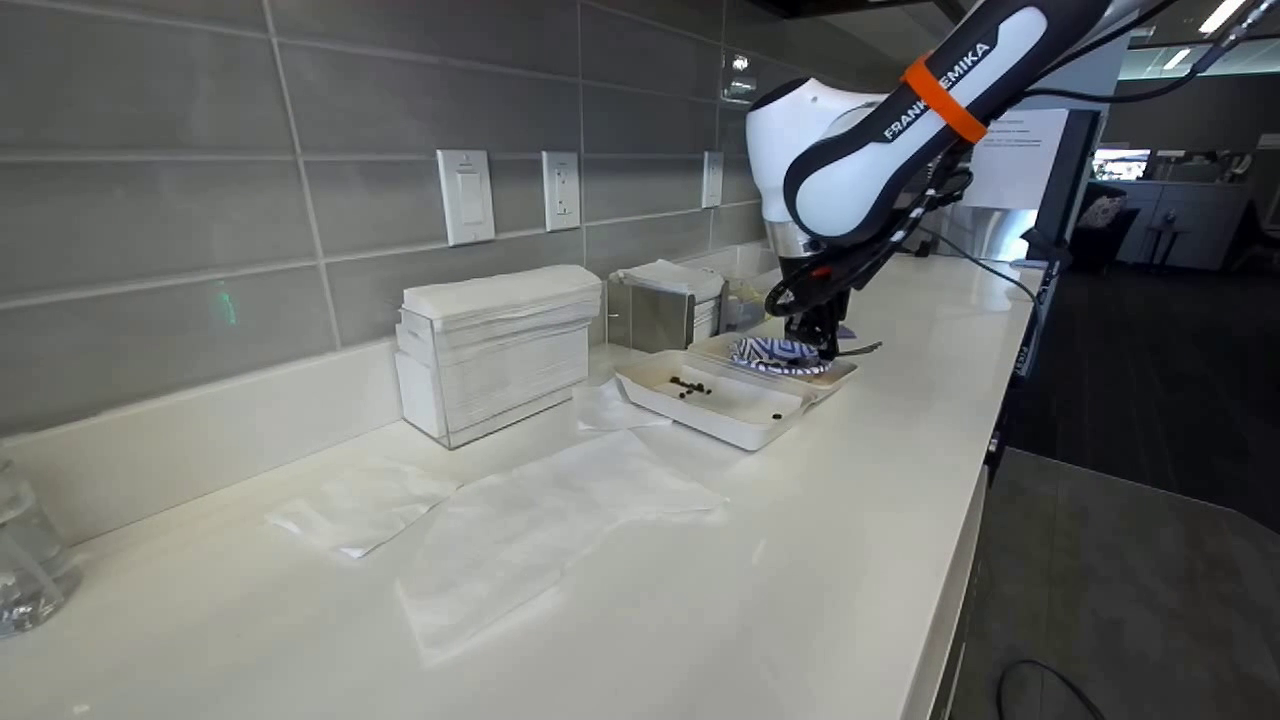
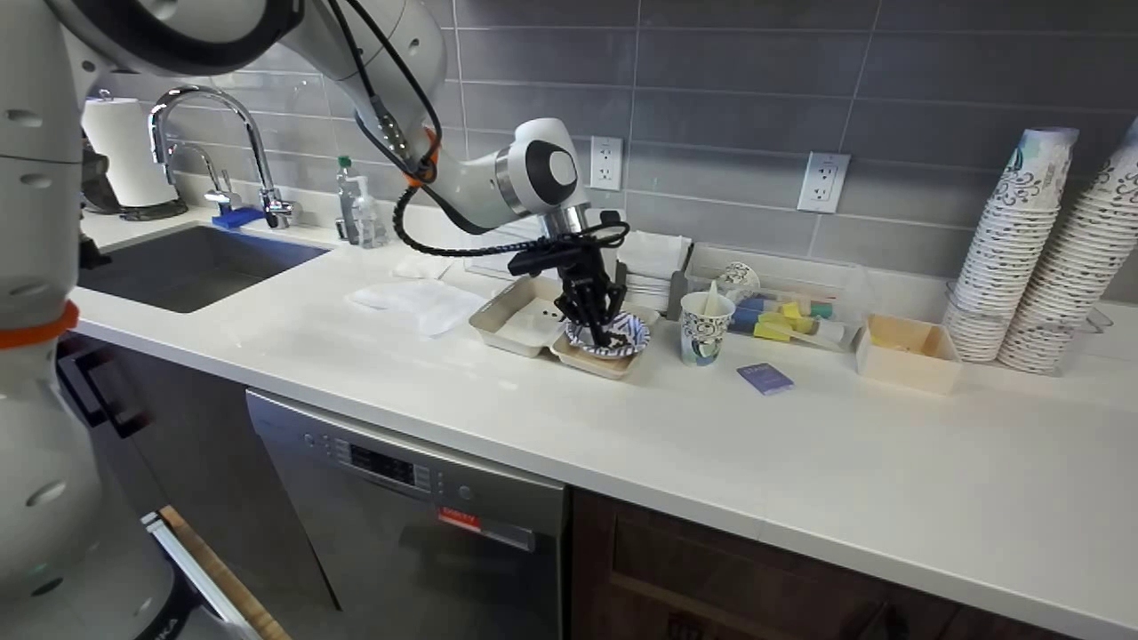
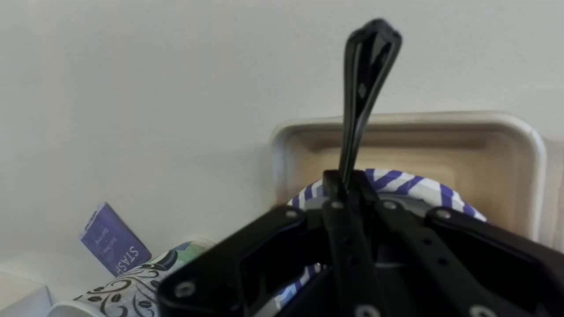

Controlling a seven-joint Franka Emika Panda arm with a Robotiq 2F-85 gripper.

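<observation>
In the wrist view my gripper is shut on a black plastic utensil [image 3: 365, 74], whose handle juts out past the fingers. The utensil's far end is hidden. Below the gripper, a blue-and-white patterned paper bowl [image 2: 640, 331] sits in one half of an open takeout container [image 2: 501, 336]. Dark bits show in the bowl beside my fingers in exterior view 2. The container's other half holds several small dark pieces [image 1: 690, 386]. How deep the utensil reaches into the bowl I cannot tell.
Right of the container stand a patterned paper cup [image 2: 704, 331] and a purple packet [image 2: 765, 378]. Crumpled napkins [image 1: 552, 516] lie to its left, with a napkin holder [image 1: 504, 348] by the wall. Stacked cups [image 2: 1013, 256] stand far right. The front counter is clear.
</observation>
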